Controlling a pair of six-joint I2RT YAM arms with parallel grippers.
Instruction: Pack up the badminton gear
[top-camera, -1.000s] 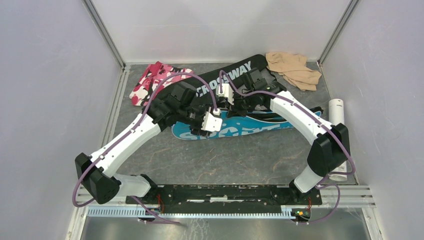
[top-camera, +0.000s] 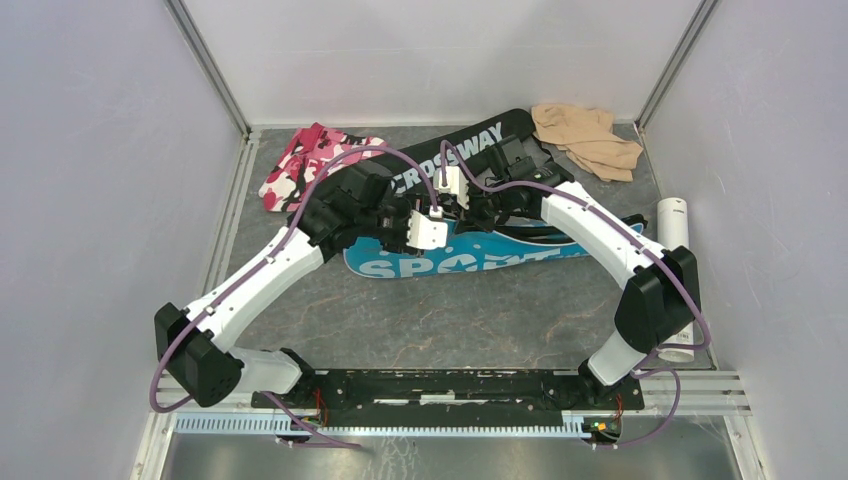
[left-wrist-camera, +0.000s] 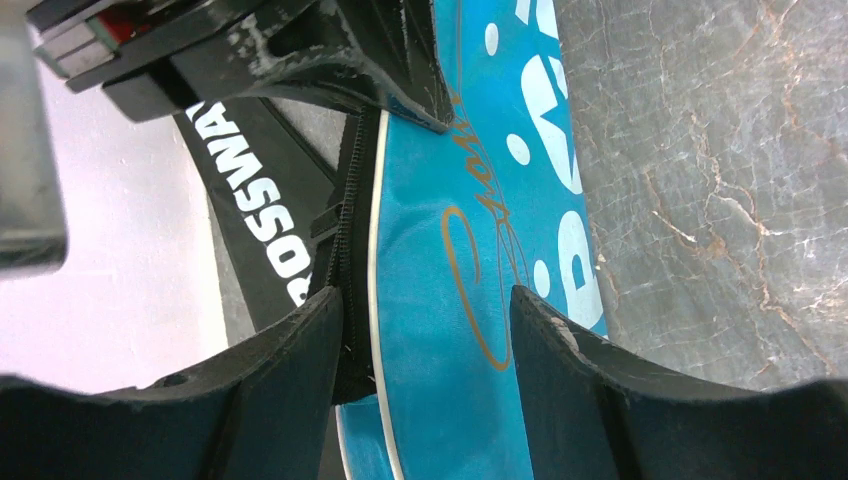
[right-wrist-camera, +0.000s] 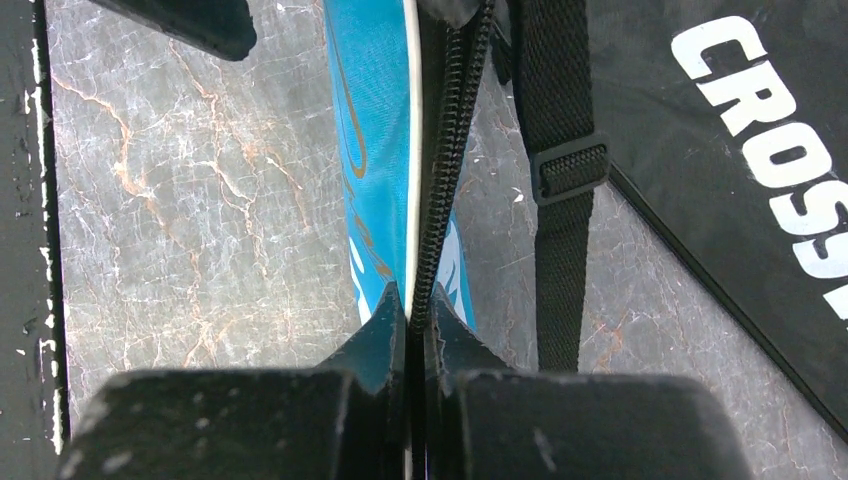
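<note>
The blue bag (top-camera: 390, 264) lies across the middle of the table, its zipped edge facing the black CROSSWAY bag (top-camera: 510, 130) behind it. My right gripper is shut on the blue bag's zipper edge (right-wrist-camera: 445, 150); a black strap (right-wrist-camera: 562, 260) hangs beside it. My left gripper is part open above the blue bag's edge in the left wrist view, its two fingers either side of the pale piping, close to the right gripper, whose body shows at the top of that view. Whether it touches the fabric I cannot tell.
A pink floral cloth (top-camera: 300, 160) lies at the back left, a tan cloth (top-camera: 590, 140) at the back right. A white tube (top-camera: 673, 220) lies along the right edge. The front of the grey table is clear; walls enclose three sides.
My left gripper has shifted slightly at the bag's edge, a little toward the back and right since a second ago. The right arm has hardly moved.
</note>
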